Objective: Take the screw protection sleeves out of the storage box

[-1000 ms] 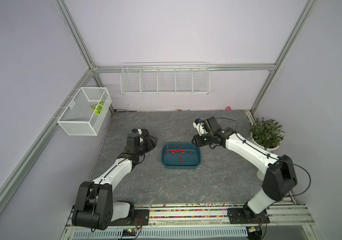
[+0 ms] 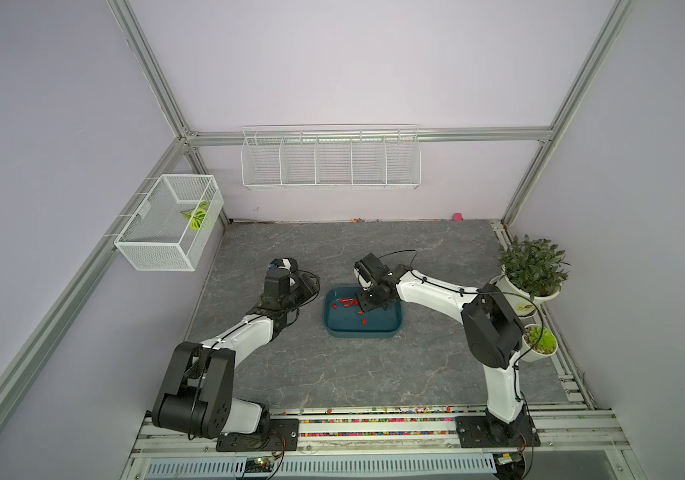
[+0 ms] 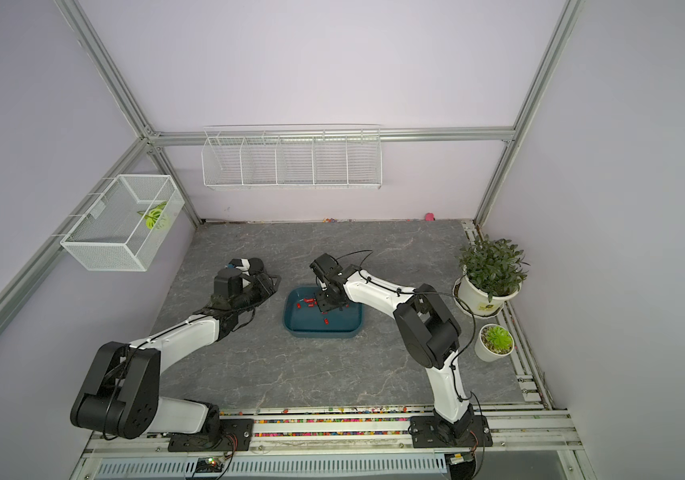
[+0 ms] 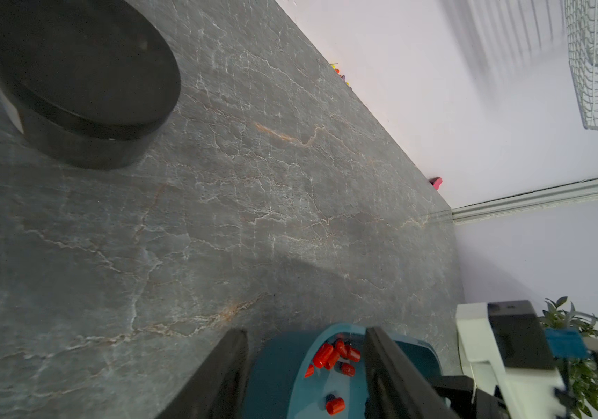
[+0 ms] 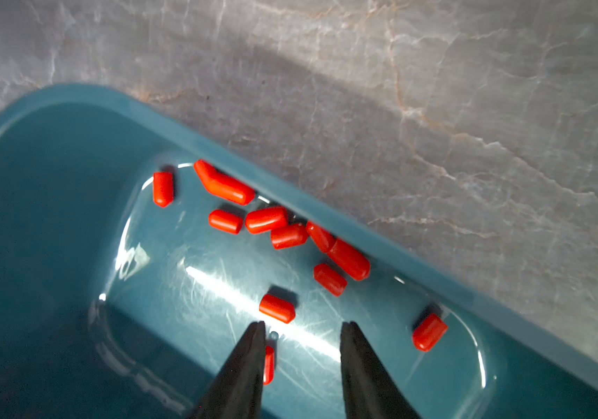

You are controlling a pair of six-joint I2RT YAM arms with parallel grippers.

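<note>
A teal storage box [image 2: 362, 333] lies in the middle of the table, with several small red screw protection sleeves on its floor. Most sleeves [image 5: 266, 219] cluster along one long wall in the right wrist view. One sleeve [image 5: 277, 308] lies ahead of my fingertips, and another [image 5: 269, 364] is partly hidden by a finger. My right gripper points down into the box, open, with no sleeve visibly gripped. My left gripper is open and empty, left of the box, which shows beyond its fingers.
A black-topped round object [image 4: 89, 76] stands behind my left gripper. Potted plants [image 2: 533, 268] line the right edge. White wire baskets [image 2: 330, 160] hang on the walls. The table's front is clear.
My right gripper has moved left from the box's right edge to over its interior. The left arm has shifted slightly toward the back and right. The box stays in place.
</note>
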